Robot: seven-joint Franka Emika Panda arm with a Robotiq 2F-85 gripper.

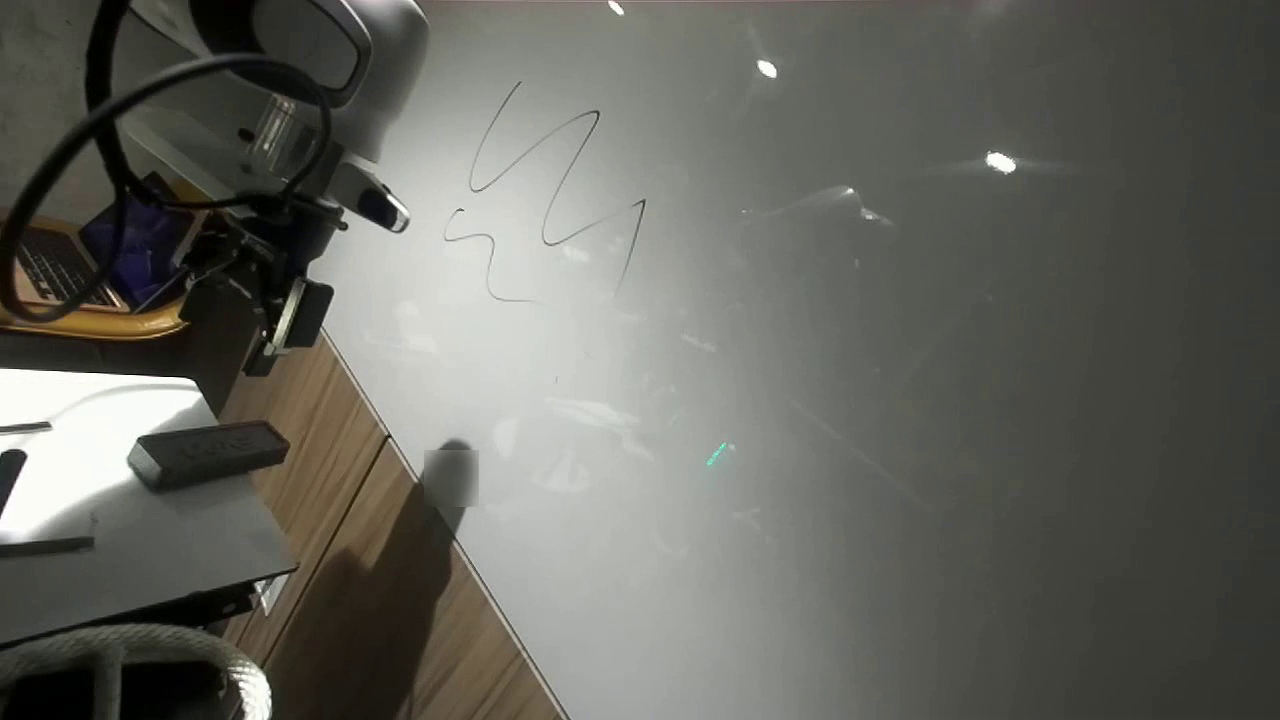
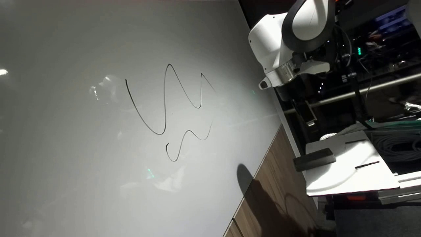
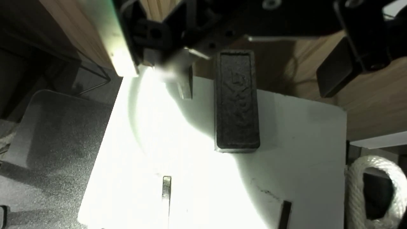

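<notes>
A dark oblong eraser (image 3: 237,103) with raised lettering lies on a small white table (image 3: 305,160), one end reaching past its edge in exterior view 1. My gripper is open above the table, with one finger on either side of the eraser's far part in the wrist view. Exterior view 1 shows the gripper (image 1: 282,342) apart from the eraser (image 1: 210,454), higher and nearer the board. Two wavy black lines (image 2: 164,98) mark the whiteboard (image 2: 79,166). Nothing is held between the fingers.
Two thin dark strips, including one short strip (image 3: 284,215), lie on the table. Wooden panelling (image 1: 360,528) runs close beside it. A white rope loop (image 3: 356,190) is near one table edge, and a laptop (image 1: 54,264) sits behind the arm.
</notes>
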